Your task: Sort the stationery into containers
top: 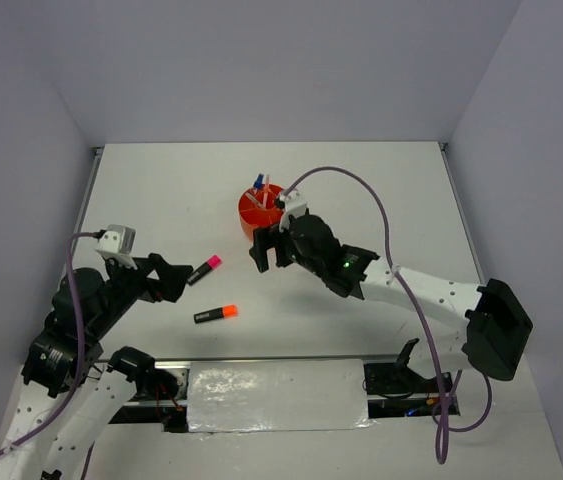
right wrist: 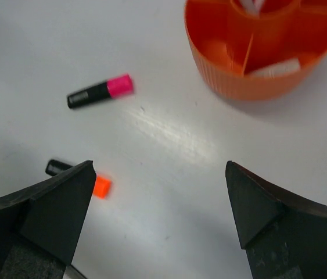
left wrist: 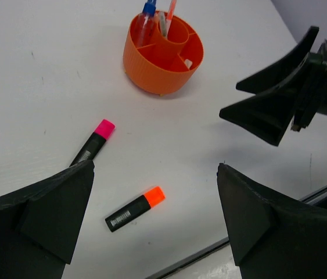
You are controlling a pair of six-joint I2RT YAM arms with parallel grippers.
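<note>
A black highlighter with a pink cap [left wrist: 87, 146] and one with an orange cap [left wrist: 135, 208] lie apart on the table. The round orange holder [top: 259, 231] has divided compartments, with a blue-capped bottle [left wrist: 144, 24] and a few thin items standing inside; a small white piece [right wrist: 277, 68] rests in a front compartment. My right gripper [top: 271, 258] is open and empty, just in front of the holder. At the left, my left gripper also stands open, with bare table and the two highlighters visible beyond its fingers.
Bare white table [top: 361, 180] stretches behind and to the right of the holder. Grey walls [top: 261, 70] close in the sides and back. A metal edge [top: 261, 358] runs along the front.
</note>
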